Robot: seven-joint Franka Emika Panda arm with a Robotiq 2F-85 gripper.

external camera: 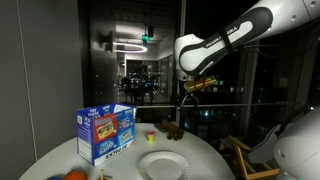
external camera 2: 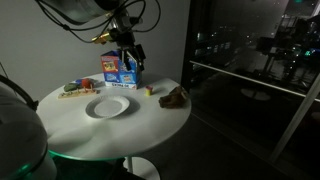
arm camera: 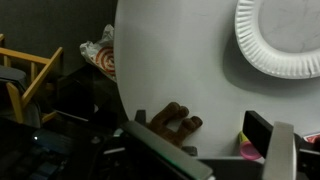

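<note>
My gripper [external camera: 181, 98] hangs over the far side of the round white table, pointing down. In the wrist view its two fingers stand well apart, and nothing shows held between them. Below lies a brown, lumpy, soft-looking object [arm camera: 175, 122], partly covered by one finger. A small yellow and pink item [arm camera: 248, 147] is half hidden by the other finger; it stands near the brown object [external camera 2: 175, 98] on the table. An empty white plate [external camera: 164, 165] with a ridged rim rests towards the front.
A tall blue printed box [external camera: 105, 133] stands on the table beside the plate. Several colourful food-like items [external camera 2: 77, 90] lie at another side. A wooden chair [arm camera: 30, 80] is on the floor beyond the table edge. Around the plate the tabletop is clear.
</note>
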